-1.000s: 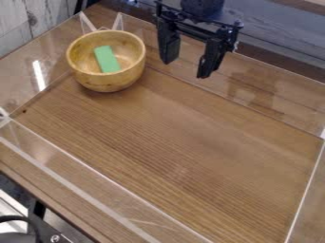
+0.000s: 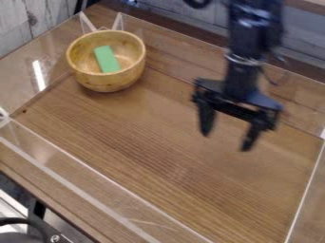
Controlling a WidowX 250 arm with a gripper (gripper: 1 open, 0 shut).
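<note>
My gripper [image 2: 235, 119] hangs over the right-middle of the light wooden table, motion-blurred, its two dark fingers spread open. No object can be made out between the fingers. A yellow bowl [image 2: 124, 71] sits at the back left, with a green block [image 2: 105, 57] inside it.
The middle and front of the tabletop are clear. The table's edges show at the left and at the lower right, and a grey surface lies beyond the back left edge. Dark cables or parts show at the bottom left corner.
My gripper has moved right and toward the front of the table, away from the bowl. The bowl and green block look unmoved.
</note>
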